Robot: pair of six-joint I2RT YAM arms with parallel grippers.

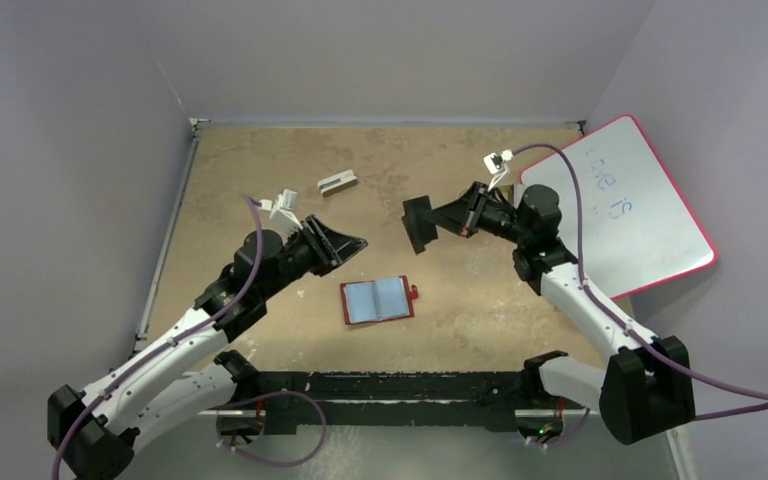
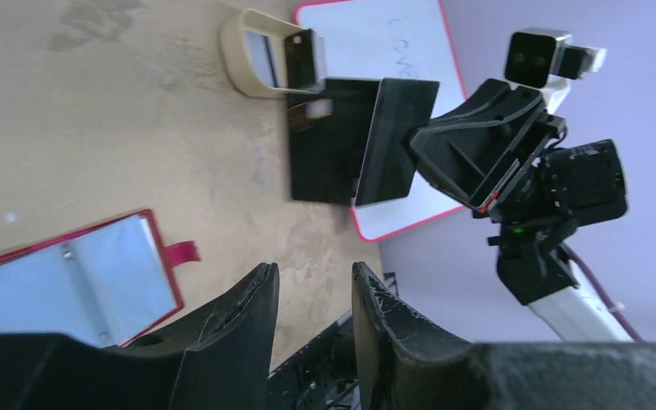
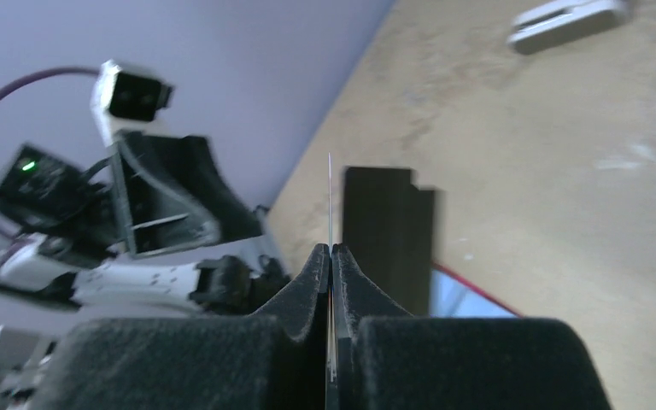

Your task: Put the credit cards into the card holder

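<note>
Held up over the table's middle, a black card (image 1: 417, 210) is pinched by my right gripper (image 1: 435, 217). In the right wrist view, a thin card edge (image 3: 330, 196) rises between the shut fingertips. A dark panel (image 3: 384, 235) shows beside it; whether this is a second card I cannot tell. My left gripper (image 1: 361, 243) stands open and empty to the left of the card and apart from it, its fingers (image 2: 260, 295) spread. The red-edged card holder (image 1: 377, 301) lies open below, with pale blue pages and a red tab.
A beige basket (image 2: 237, 51) with a pale card inside is at the right, mostly hidden by the right arm in the top view. A white stapler-like object (image 1: 337, 183) lies at the back. The whiteboard (image 1: 620, 210) leans at the right. The left table area is clear.
</note>
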